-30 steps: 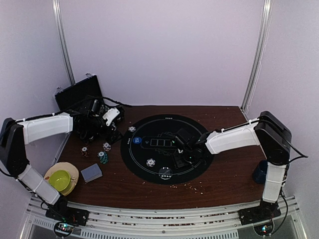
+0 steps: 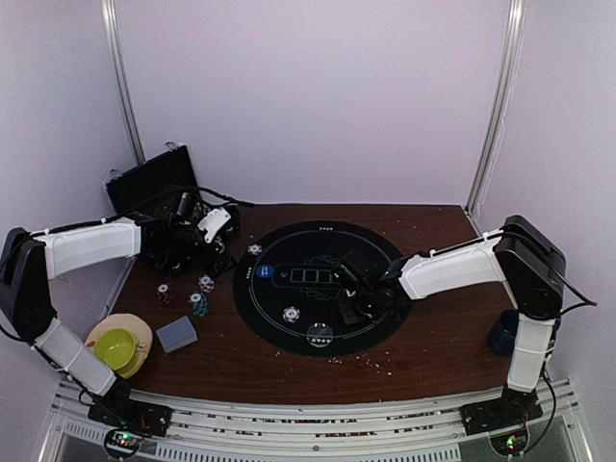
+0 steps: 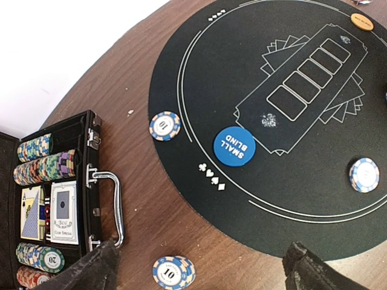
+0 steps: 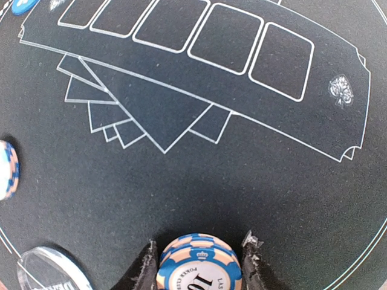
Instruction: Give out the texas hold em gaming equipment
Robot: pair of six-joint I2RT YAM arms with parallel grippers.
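My right gripper is shut on a short stack of blue-and-peach "10" chips [image 4: 198, 275], over the lower right of the round black poker mat [image 2: 279, 332]. My left gripper stands open near the chip case [image 3: 91, 199]; beyond its fingers on the wood lies a "10" chip stack [image 3: 173, 272], not gripped. Another chip stack [image 3: 164, 125] sits at the mat's left edge, and one more [image 3: 364, 175] on the mat. A blue "small blind" disc [image 3: 234, 146] and an orange disc [image 3: 362, 22] lie flat there. The clear dealer disc [image 4: 51, 269] is at the near edge.
At left stand red chips [image 2: 164, 292], green chips [image 2: 198, 304], a blue card box [image 2: 177, 334] and a green bowl [image 2: 115, 348] on a round plate [image 2: 142, 329]. A dark cup [image 2: 502, 332] is at far right. Wood along the front is mostly clear.
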